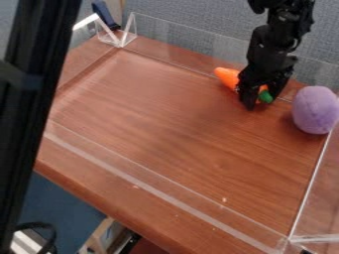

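My black gripper point(253, 94) is lowered near the back right of the wooden tray, over an orange carrot point(228, 76) with a green end point(265, 97). The carrot lies behind and around the fingertips, partly hidden by them; whether the fingers grip it I cannot tell. A purple round object point(316, 109), like an eggplant, sits just to the right against the wall.
Clear low walls edge the wooden surface point(159, 149). The middle and left of the surface are free. A dark vertical post point(27, 99) fills the left edge of the view.
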